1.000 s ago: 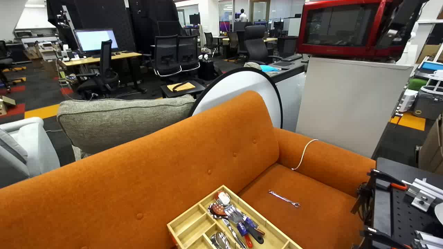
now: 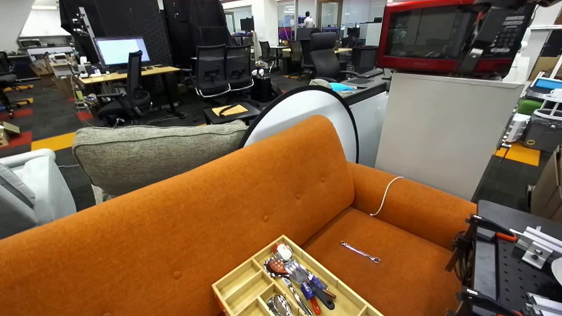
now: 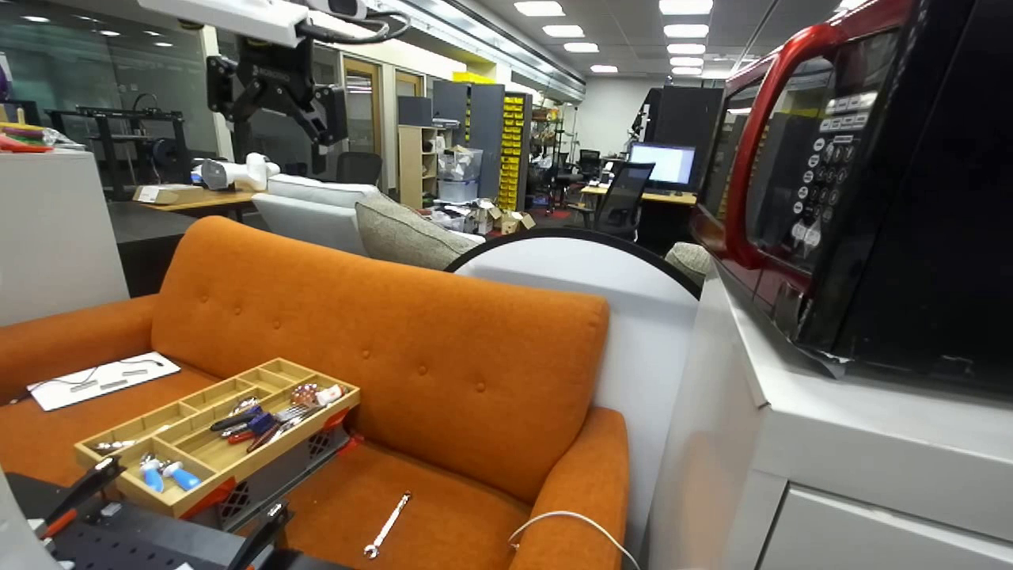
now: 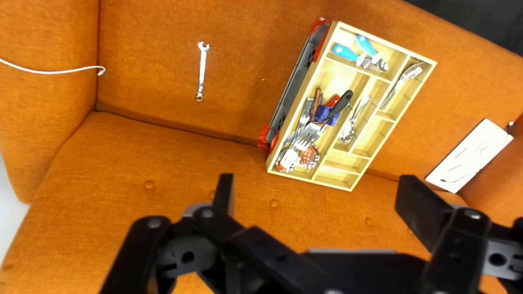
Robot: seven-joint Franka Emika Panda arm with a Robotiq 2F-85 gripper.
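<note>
High above the couch, my gripper (image 3: pixel 285 119) hangs open, with nothing between its fingers in the wrist view. A silver wrench (image 4: pixel 202 71) lies alone on the orange seat, well apart from the gripper. Beside it stands a wooden divided tray (image 4: pixel 305 181) holding several utensils. Forks (image 4: pixel 309 136), a black-handled tool (image 4: pixel 341 103) and a slotted spoon (image 4: pixel 309 157) crowd its long compartment. Two blue-handled utensils (image 4: pixel 345 52) lie in an end compartment. Exterior view 1 shows part of the gripper in front of the microwave (image 2: pixel 421 34), its fingertips unclear there.
A white cord (image 2: pixel 386 195) drapes over the couch arm. On the seat's far side lies a white board (image 3: pixel 103 381) with a thin cable. Black clamps (image 2: pixel 490 226) stick out from the dark table. Bare seat surrounds the wrench.
In exterior view 1, the dark gripper part before the microwave has shifted left and now covers less of its right side. The wrench and tray have stayed put.
</note>
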